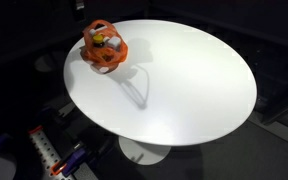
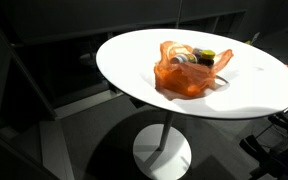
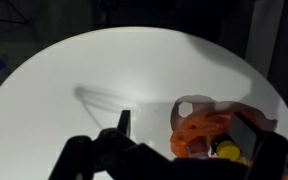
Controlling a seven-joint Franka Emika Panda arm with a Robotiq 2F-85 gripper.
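Observation:
An orange mesh-like bag (image 1: pixel 106 58) sits near the left edge of the white round table in exterior view 1. Several items poke out of its mouth, among them one with a yellow top (image 3: pixel 227 150) and a dark-and-yellow one (image 2: pixel 206 55). In the wrist view my gripper reaches in from the bottom, its dark fingers (image 3: pixel 124 124) spread wide and part of the orange bag visible between them. The bag lies below and to the right in that view, partly hidden behind the gripper. I cannot judge the height between them.
The white table (image 1: pixel 189 75) is otherwise largely bare, with wide free room beside the bag. A faint grey looped shape (image 3: pixel 99 98) lies on its surface, perhaps a shadow. Past the table's edge is dark floor.

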